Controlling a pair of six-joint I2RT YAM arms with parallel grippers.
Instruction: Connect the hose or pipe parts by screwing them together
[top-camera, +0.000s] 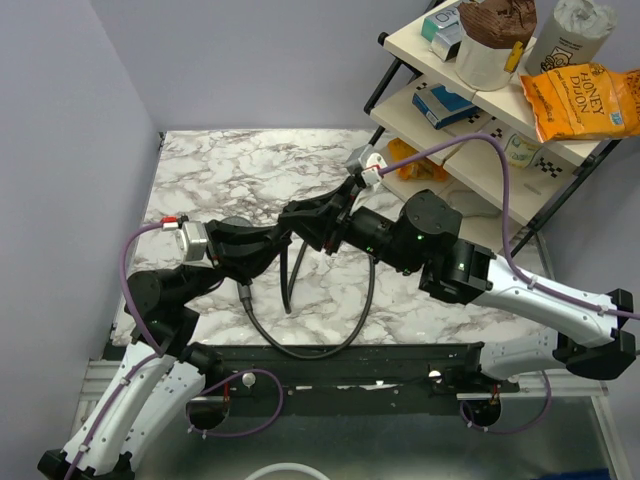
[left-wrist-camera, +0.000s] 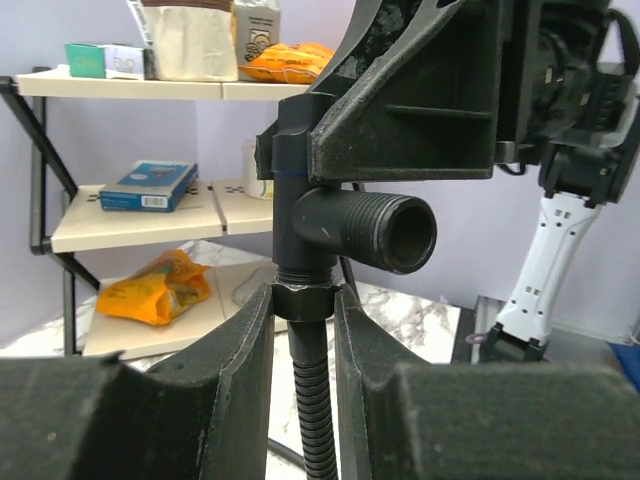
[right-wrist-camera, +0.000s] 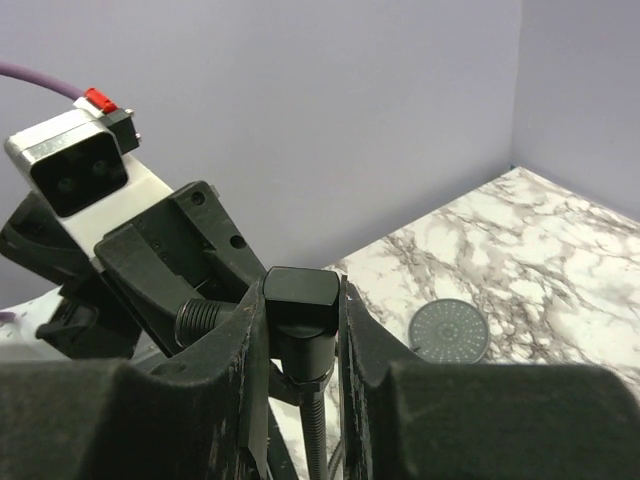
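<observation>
Both arms meet above the marble counter. My left gripper is shut on the black hose fitting (left-wrist-camera: 365, 228), a tee-shaped piece with a threaded side port, from which ribbed hose (left-wrist-camera: 312, 400) hangs. My right gripper is shut on the top of the same fitting, just above the left one. In the top view the hose (top-camera: 330, 350) loops down across the counter below the grippers.
A shelf rack (top-camera: 470, 150) with boxes, bags and tubs stands at the right back. A round grey disc (right-wrist-camera: 448, 330) lies on the marble. Walls bound the counter at left and back.
</observation>
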